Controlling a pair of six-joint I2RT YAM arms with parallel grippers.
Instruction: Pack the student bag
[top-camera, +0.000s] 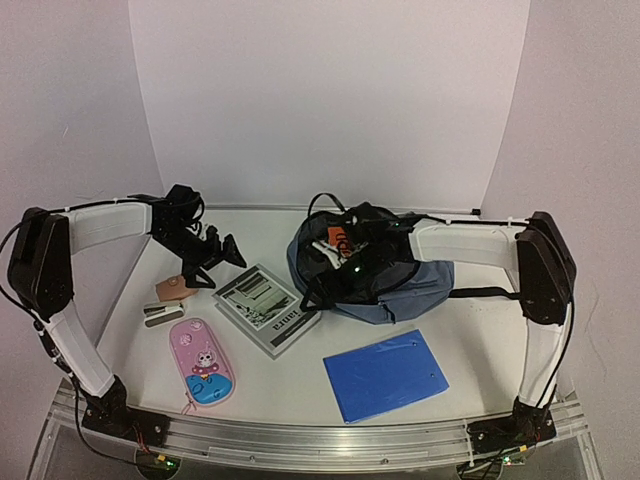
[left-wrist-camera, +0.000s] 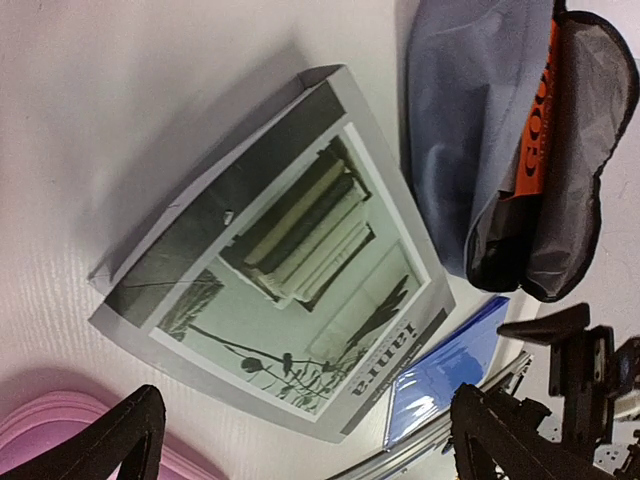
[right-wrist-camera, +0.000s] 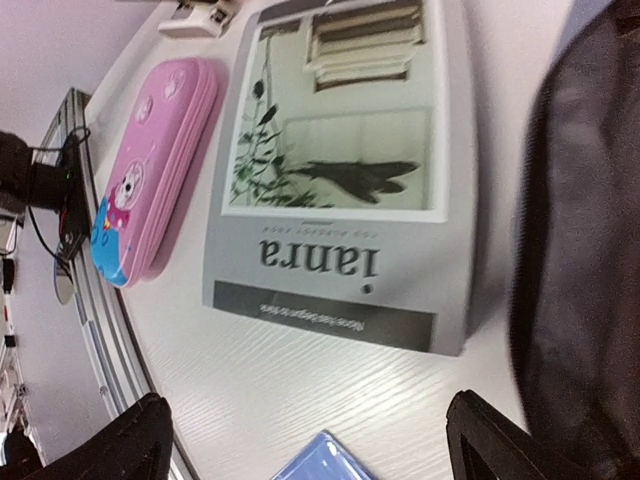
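The grey book (top-camera: 268, 311) with "ianra" on its cover lies flat on the table, left of the blue backpack (top-camera: 420, 298). Inside the backpack's mouth, part of an orange book (left-wrist-camera: 532, 150) shows. My left gripper (top-camera: 220, 264) is open above the book's far left corner, its fingers (left-wrist-camera: 135, 440) wide apart with nothing between them. Over the book's right corner, beside the bag, my right gripper (top-camera: 318, 290) hangs open; its fingers (right-wrist-camera: 490, 440) are spread and empty. The book (right-wrist-camera: 340, 180) lies beyond them in the right wrist view.
A pink pencil case (top-camera: 202, 362), a stapler (top-camera: 163, 314) and a brown wallet (top-camera: 173, 289) lie at the left. At the front right rests a blue folder (top-camera: 386, 375). Bare table separates pencil case and folder.
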